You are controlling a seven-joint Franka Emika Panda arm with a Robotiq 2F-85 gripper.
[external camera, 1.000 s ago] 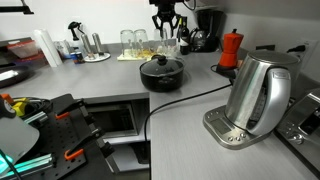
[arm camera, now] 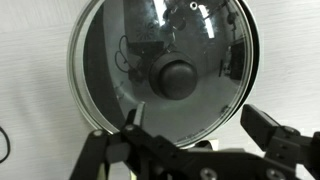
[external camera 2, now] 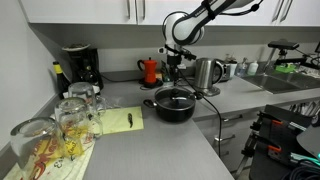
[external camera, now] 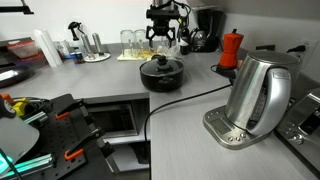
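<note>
A black pot (external camera 2: 173,112) stands on the grey counter, with a glass lid (arm camera: 205,38) over its top. The lid's round black knob (arm camera: 174,79) is near the middle of the wrist view. My gripper is open, its two dark fingers wide apart at the bottom of that view and nothing between them. Both exterior views place the gripper (external camera: 163,42) in the air above the pot, clear of the lid. From the wrist, the knob lies just ahead of the gap between the fingers.
A steel kettle (external camera: 260,97) and a red moka pot (external camera: 230,49) stand along the wall side. Several glass jars (external camera 2: 73,124) line the other end, near a knife (external camera 2: 130,121) on a cutting board. A black cable (external camera: 187,98) crosses the counter; an open drawer (external camera: 115,120) is below.
My gripper has come lower and slightly to the left in exterior view 1, nearer to the pot. The pot and its lid have stayed in place.
</note>
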